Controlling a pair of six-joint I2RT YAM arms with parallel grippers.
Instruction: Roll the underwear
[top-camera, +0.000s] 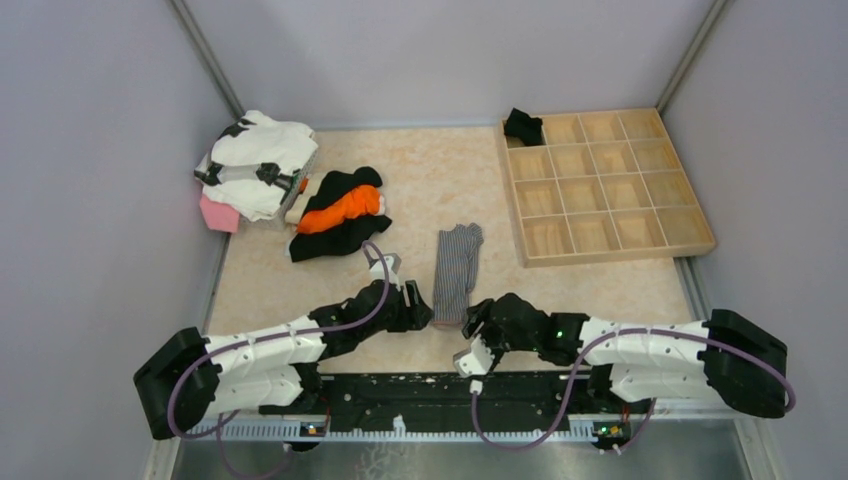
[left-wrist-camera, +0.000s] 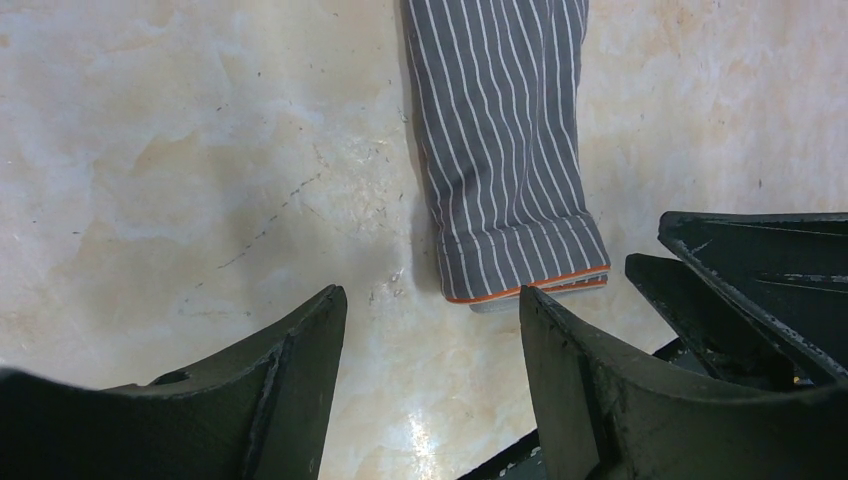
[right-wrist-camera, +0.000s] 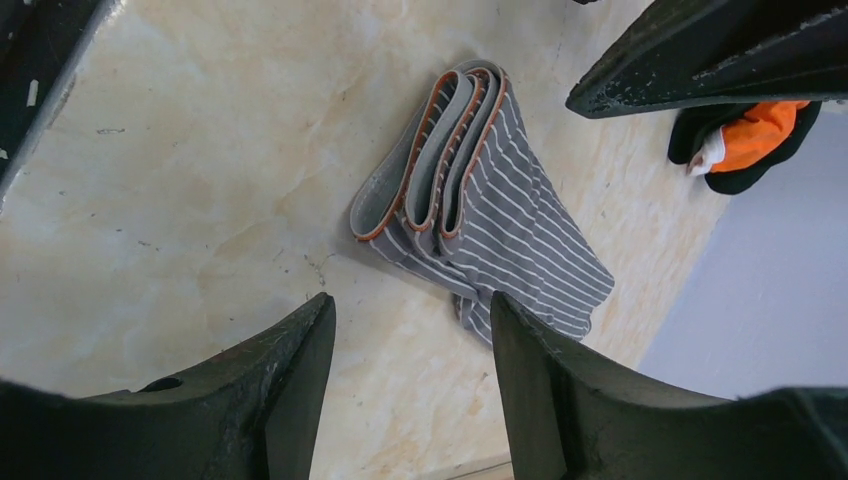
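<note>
The grey striped underwear (top-camera: 457, 262) lies folded lengthwise into a narrow strip on the middle of the table, its orange-edged waistband end (left-wrist-camera: 520, 262) toward my arms. My left gripper (top-camera: 416, 302) stands open just left of that near end, the cloth beyond its fingertips in the left wrist view. My right gripper (top-camera: 475, 314) is open at the right of the same end; in the right wrist view the layered waistband (right-wrist-camera: 430, 180) lies beyond its fingertips, with nothing between them.
A wooden grid box (top-camera: 610, 185) with a black cloth (top-camera: 523, 127) stands at the back right. A clothes pile (top-camera: 340, 210) and a basket of white cloths (top-camera: 260, 165) lie at the back left. The back middle is clear.
</note>
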